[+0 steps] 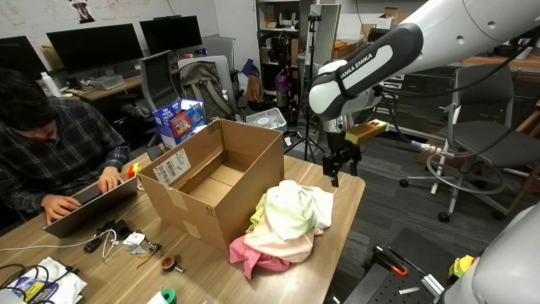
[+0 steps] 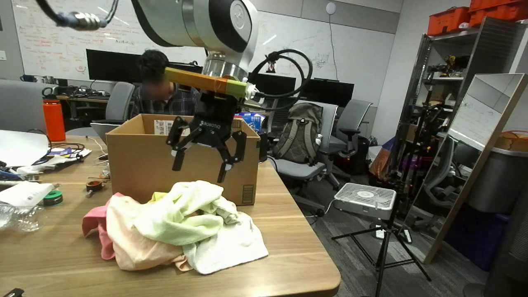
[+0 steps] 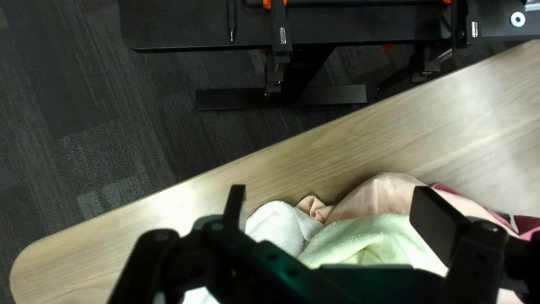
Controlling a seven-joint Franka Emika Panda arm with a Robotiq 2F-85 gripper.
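Note:
A loose heap of cloths lies on the table beside the box: a pale green cloth on top, a white cloth, a peach cloth and a pink cloth, with a bit of yellow cloth showing at the box side. The empty cardboard box stands with its top open. My gripper hangs above the heap, fingers pointing down and spread, nothing between them. In the wrist view, the green and white cloths appear below and between the open fingers.
A person with a laptop sits at the table's far side. Tape rolls, cables and small parts lie on the table left of the heap. The rounded table corner is bare. A black stand is off the table edge.

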